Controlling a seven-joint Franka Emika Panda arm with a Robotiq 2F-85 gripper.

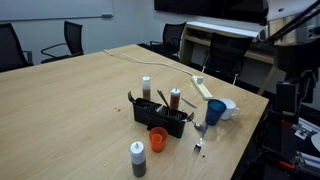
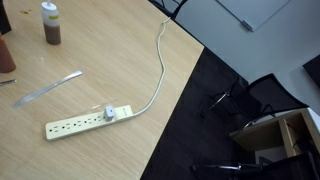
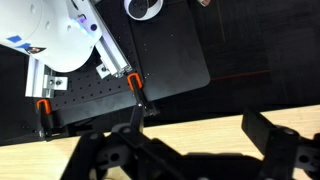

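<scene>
My gripper is open in the wrist view, with its dark fingers wide apart and no object between them. Below it are the edge of the wooden table [image 3: 210, 128] and a black mounting plate [image 3: 180, 60]. The arm [image 1: 290, 65] stands at the right edge of exterior view 1, clear of the objects on the table. There, a blue cup [image 1: 214, 112] and a white mug [image 1: 229, 108] sit close together. An orange cup [image 1: 158, 139] is in front of a black caddy [image 1: 166, 118] holding utensils.
A white-topped bottle [image 1: 138, 160] stands near the front; other bottles [image 1: 146, 87] are by the caddy. A fork [image 1: 198, 147] lies near the table's right edge. Farther back is a power strip [image 2: 65, 128] with its cable. The table's left side is bare.
</scene>
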